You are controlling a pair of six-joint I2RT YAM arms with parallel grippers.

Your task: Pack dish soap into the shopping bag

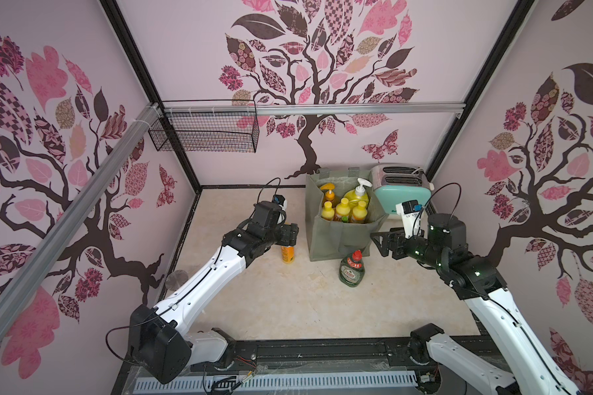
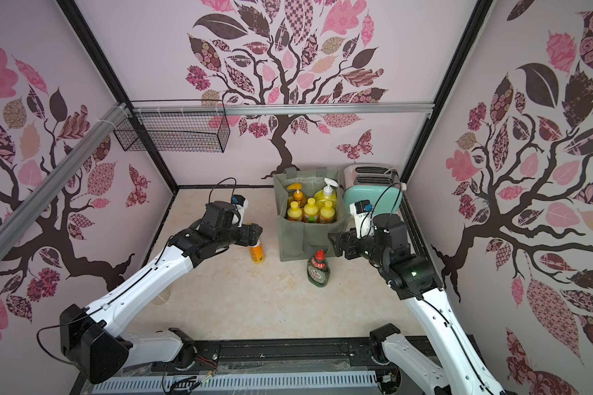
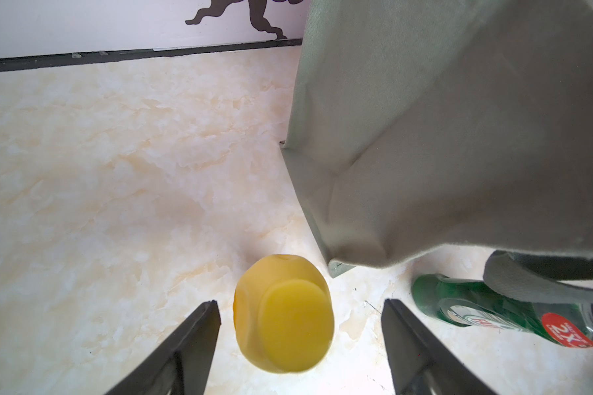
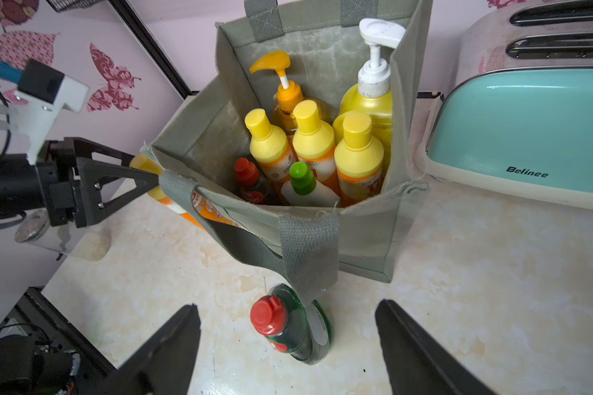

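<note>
A grey-green shopping bag [image 1: 329, 240] [image 4: 375, 243] holds several yellow bottles and pump bottles. My left gripper [image 1: 286, 233] is open above a yellow-capped orange bottle [image 3: 283, 309] [image 2: 257, 253] standing left of the bag, its cap between and just beyond the fingertips. A green bottle with a red cap [image 1: 351, 270] [image 4: 299, 329] stands in front of the bag, partly under a hanging handle. My right gripper [image 1: 386, 242] is open at the bag's front right, above and near the green bottle, holding nothing.
A mint toaster [image 4: 520, 131] stands right of the bag at the back. A wire basket [image 1: 204, 131] hangs high at the back left. The table [image 1: 257, 302] is clear along the front, but a clear glass container stands at the left edge.
</note>
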